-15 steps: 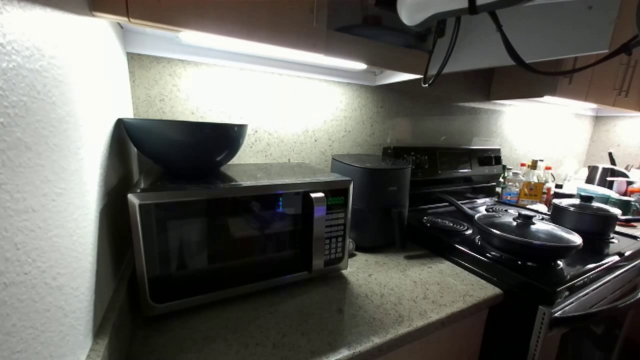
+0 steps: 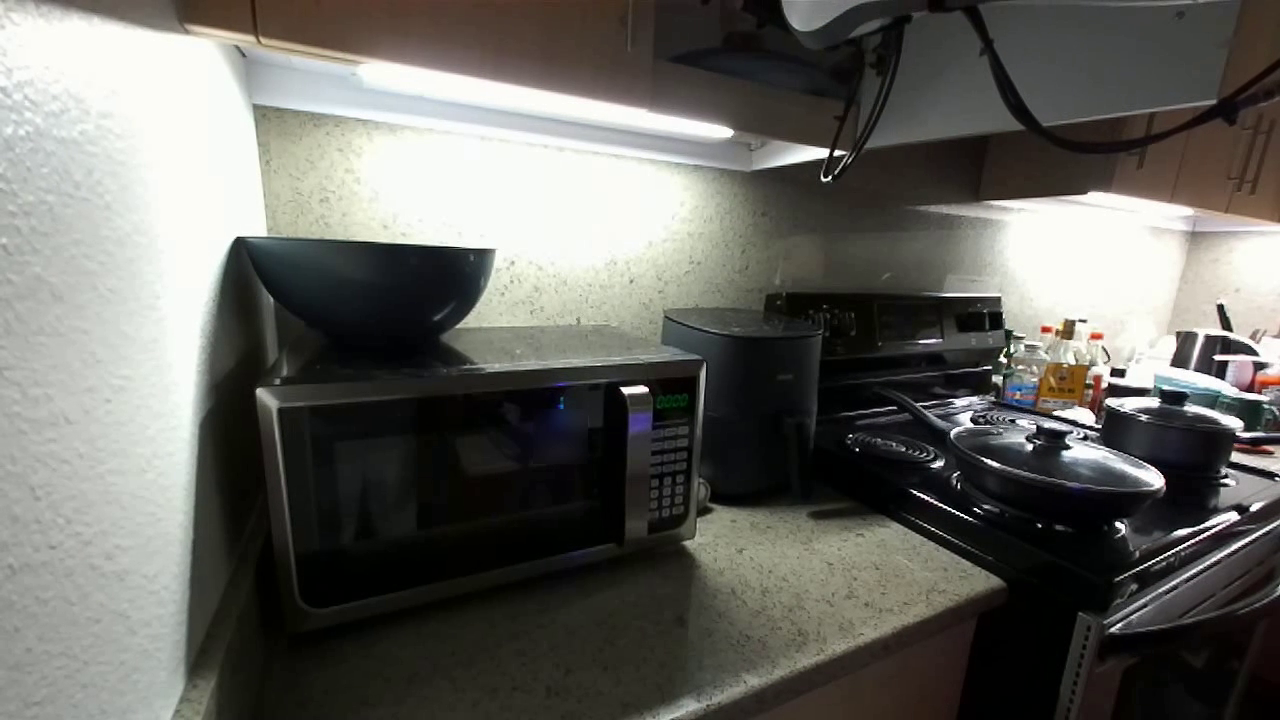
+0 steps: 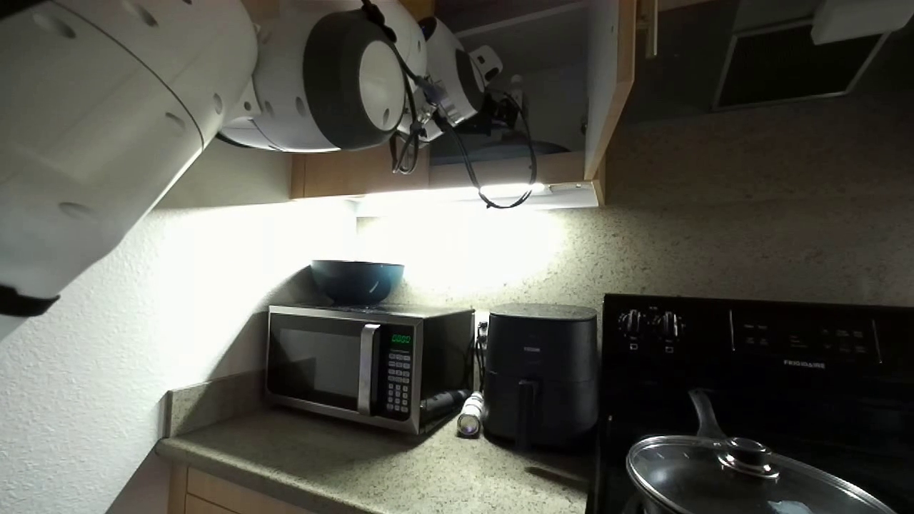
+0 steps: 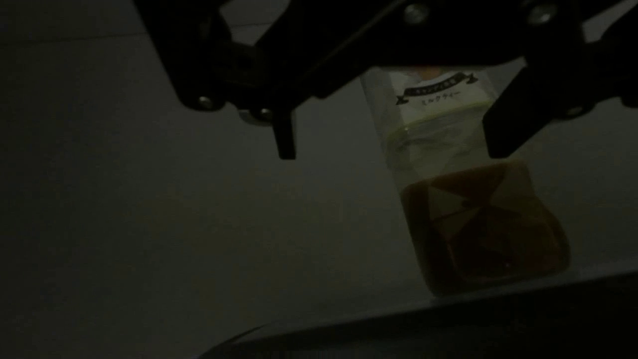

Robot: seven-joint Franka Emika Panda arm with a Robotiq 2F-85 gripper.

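High inside the open cabinet (image 3: 548,94), my gripper stands open, its two dark fingers set well apart. A clear plastic bottle (image 4: 472,233) with a pale printed label and brown-amber contents shows behind and below the fingers in the dim wrist view. It lies nearer the right fingertip (image 4: 499,143), and neither finger grips it. How far the bottle is from the fingers I cannot tell. Below it runs the edge of a dark curved thing (image 4: 418,335), perhaps the dark dish (image 3: 523,150) on the cabinet floor. In exterior view 1 the fingers are hidden.
The open cabinet door (image 3: 613,94) stands to the right of the arm. Loose cables (image 3: 527,163) hang below the wrist. Underneath are a microwave (image 2: 480,480) with a dark bowl (image 2: 372,288) on top, an air fryer (image 2: 744,396) and a stove with a lidded pan (image 2: 1056,474).
In exterior view 1 the arm's end and its hanging cable have shifted slightly left, and the arm's end looks turned.
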